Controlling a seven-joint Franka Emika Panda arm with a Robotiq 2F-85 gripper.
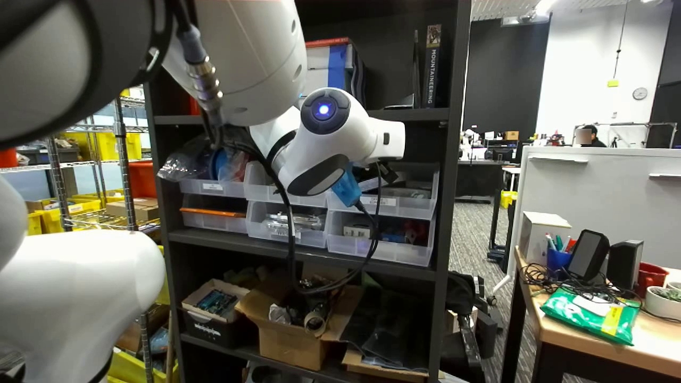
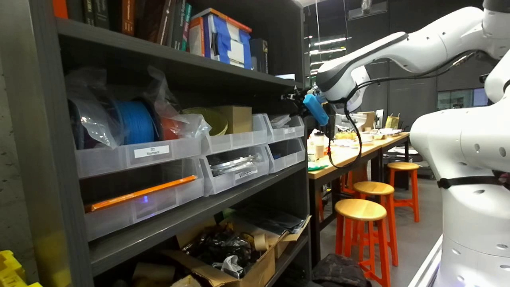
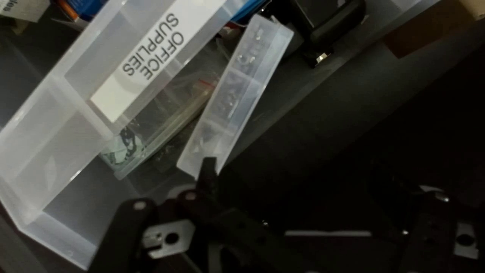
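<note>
My gripper stands open in the wrist view, with nothing seen between its fingers; its right side is mostly lost in shadow. The left fingertip (image 3: 208, 170) overlaps the near end of a clear compartment case (image 3: 234, 98); whether they touch I cannot tell. That case lies tilted in a translucent bin (image 3: 82, 109) labelled OFFICE SUPPLIES. Beside it are a black object (image 3: 329, 22) with a metal tip and a plastic bag (image 3: 182, 98). In exterior view 2 the gripper (image 2: 292, 97) is at the upper right bin (image 2: 289, 132), below the shelf above.
The upper shelf (image 1: 408, 115) runs close above the arm. Neighbouring bins (image 2: 234, 139) hold a box and other items, with further bins stacked below. A black cable (image 1: 373, 246) hangs in a loop from the wrist. The shelf's side upright (image 1: 450, 191) stands to the right.
</note>
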